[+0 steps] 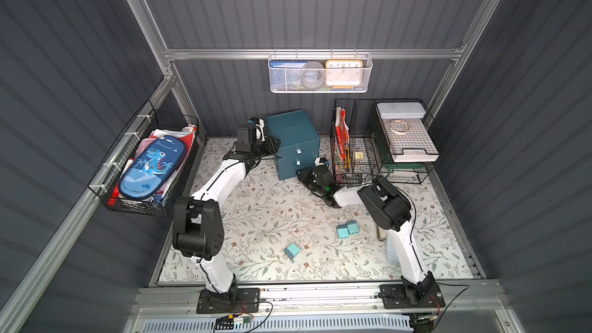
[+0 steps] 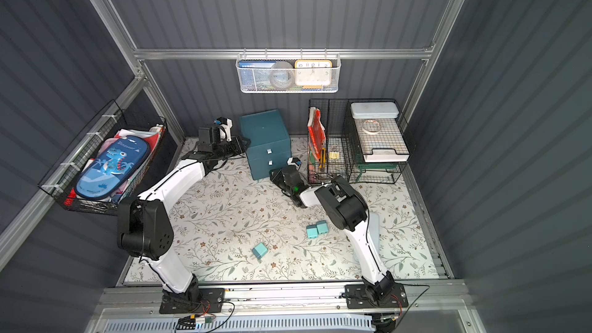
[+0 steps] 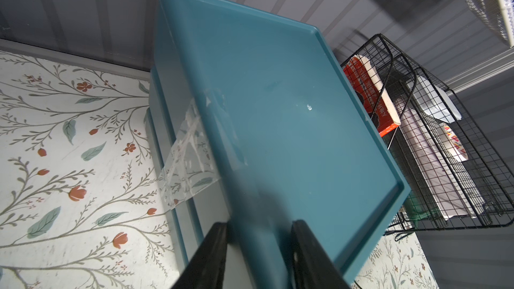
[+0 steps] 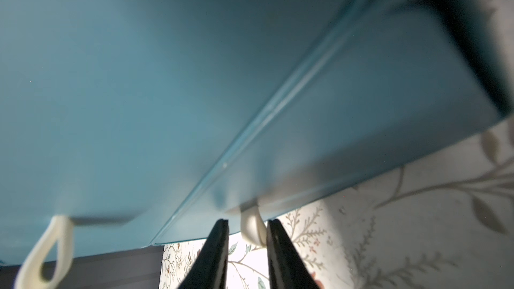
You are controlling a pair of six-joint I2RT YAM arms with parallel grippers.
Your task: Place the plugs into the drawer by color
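A teal drawer cabinet (image 1: 293,126) stands at the back centre. My left gripper is shut on its top left edge, seen close in the left wrist view. My right gripper is open at the lower drawer's front, with a white knob (image 4: 251,224) between its fingertips; another handle (image 4: 59,230) is higher on the front. On the table lie several light cyan blocks: one (image 1: 292,251) near the front, and a touching pair (image 1: 343,232) further right. Whether these are plugs I cannot tell.
A black wire rack (image 1: 360,172) with folders and trays stands right of the cabinet. A loaded basket (image 1: 154,169) hangs at the left, a white mesh basket (image 1: 289,86) on the back wall. The table's middle is mostly clear.
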